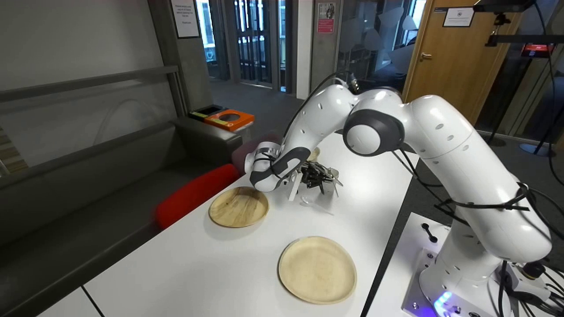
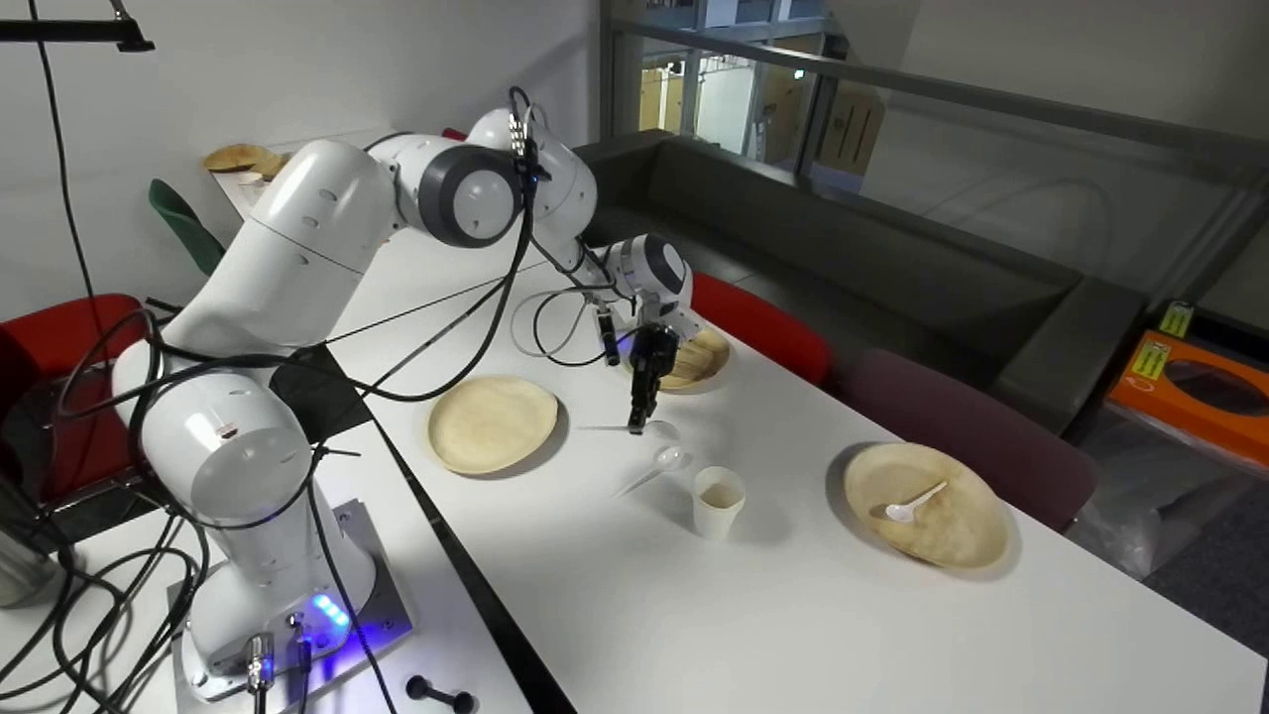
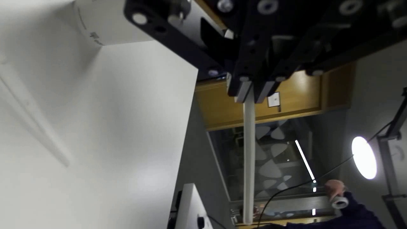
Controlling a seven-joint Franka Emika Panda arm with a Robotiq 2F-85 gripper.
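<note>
My gripper is shut on the thin handle of a white plastic utensil (image 3: 249, 160), which juts straight out from the fingertips in the wrist view. In exterior view 2 my gripper (image 2: 638, 424) points down above the table, and the utensil seems to cross its tips roughly level; its rounded end is faint there. A second white spoon (image 2: 651, 469) lies loose on the table close by, its bowl toward a pale cup (image 2: 717, 505). From exterior view 1, the dark fingers partly cover the cup.
Nearest the base is a pale round plate (image 2: 491, 424). A wood-grained plate (image 1: 239, 206) lies by the red chair, partly behind my gripper in exterior view 2. Another plate (image 2: 982, 518) holds a white spoon (image 2: 917, 502). The table's near-right part in exterior view 2 is clear.
</note>
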